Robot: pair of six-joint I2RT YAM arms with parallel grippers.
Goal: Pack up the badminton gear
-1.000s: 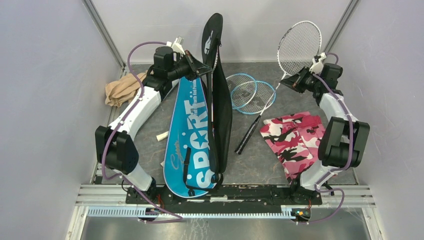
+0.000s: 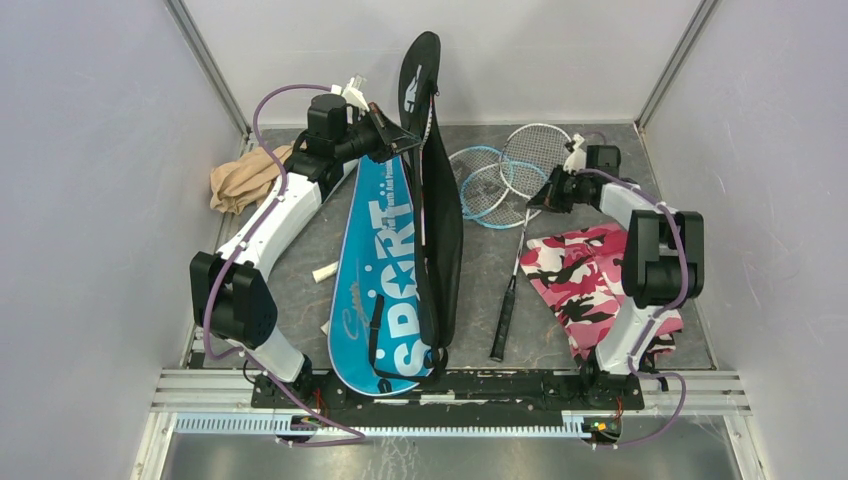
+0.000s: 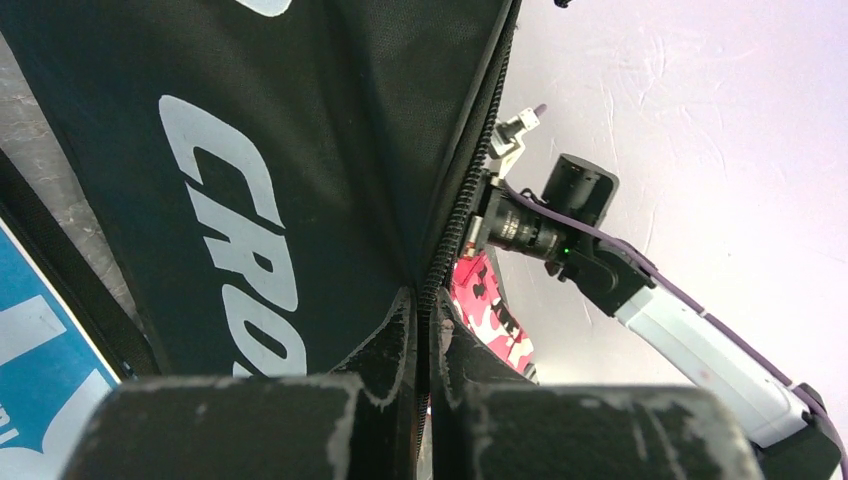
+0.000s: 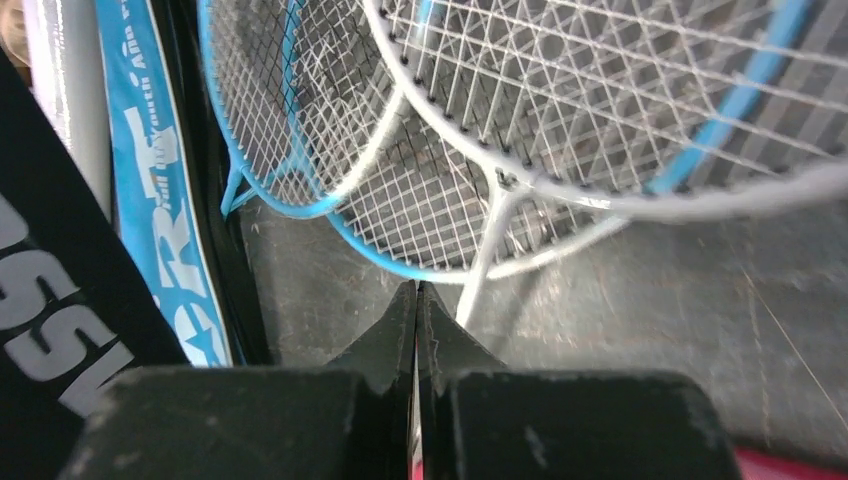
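A blue and black racket bag (image 2: pixel 385 300) lies lengthwise left of centre, its black flap (image 3: pixel 330 200) lifted upright. My left gripper (image 2: pixel 408 143) is shut on the flap's zipper edge (image 3: pixel 465 195) and holds it up. On the right, my right gripper (image 2: pixel 535 203) is shut on the shaft of a white racket (image 2: pixel 518 240); its dark handle (image 2: pixel 503 325) points to the front and its white head (image 2: pixel 538 150) to the back. Beneath that head are two blue-and-white rackets (image 4: pixel 330 205), overlapping on the floor. The bag's inside is mostly hidden from view.
A pink camouflage cloth (image 2: pixel 590 285) lies under the right arm. At the back left is a crumpled tan cloth (image 2: pixel 245 180), and a small white tube (image 2: pixel 325 271) rests left of the bag. Grey floor (image 2: pixel 480 300) is bare between bag and handle.
The right gripper has moved left and toward the front with the white racket. The racket has swung more upright in the top view, its head now over the blue ones. The left arm has held still.
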